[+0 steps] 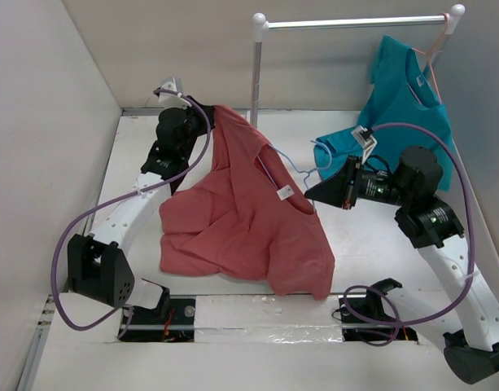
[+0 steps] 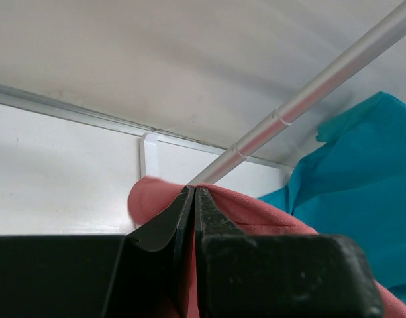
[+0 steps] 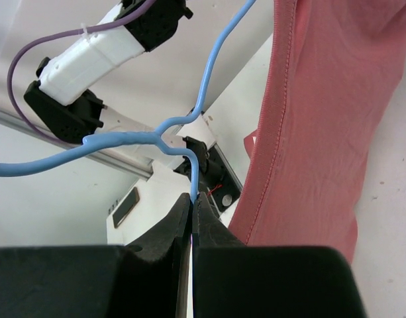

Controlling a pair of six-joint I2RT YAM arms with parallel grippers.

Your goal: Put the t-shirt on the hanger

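A red t-shirt hangs between the arms, its lower part spread toward the table's front, a white label at its collar. My left gripper is shut on a raised upper edge of it, at the upper left in the top view. My right gripper is shut on the blue hanger at a thin part below its hook. In the top view the hanger sits at the shirt's collar, part of it hidden by the red cloth.
A metal rail on posts stands at the back, with a teal shirt on a pink hanger at its right end, reaching down onto the table. The rail's left stretch is empty. Bare table shows at the left.
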